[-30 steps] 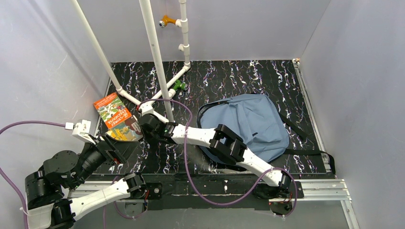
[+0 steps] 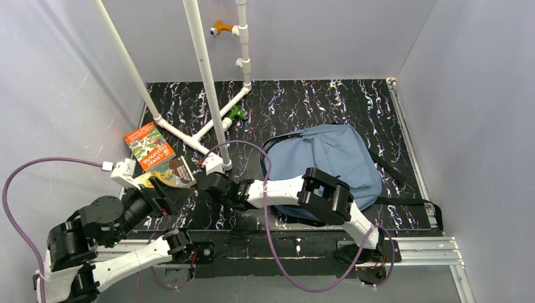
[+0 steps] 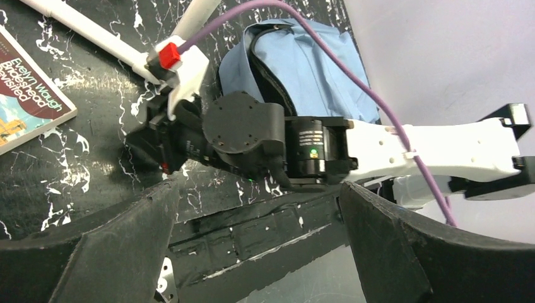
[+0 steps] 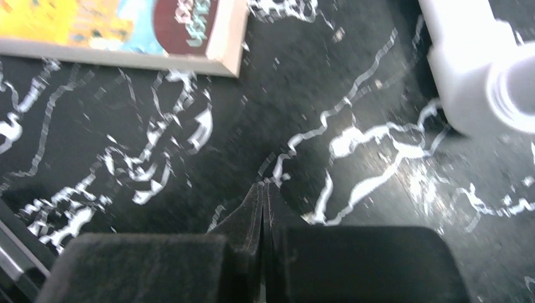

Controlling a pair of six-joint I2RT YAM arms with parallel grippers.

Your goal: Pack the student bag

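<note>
A blue bag (image 2: 337, 158) lies on the right half of the dark marbled surface, partly beneath my right arm. On the left, an orange and green book (image 2: 150, 146) lies at the edge. Beside it, nearer the front, is a brown-covered "Brideshead Revisited" book (image 2: 181, 170), partly covered by my left gripper in the top view. Its corner shows at upper left in the right wrist view. My right gripper is shut, its fingertips together over bare surface beside that book; nothing shows between them. My left gripper is open, its fingers wide apart and empty.
White pipes (image 2: 205, 69) stand and run across the back left, with a green valve (image 2: 237, 113) among them. A black strap (image 2: 404, 202) trails from the bag to the right. The surface behind the bag is clear.
My right arm has moved right, away from the books, and the brown book is more exposed, apparently shifted slightly rightward. The left arm has edged right. The bag stays put.
</note>
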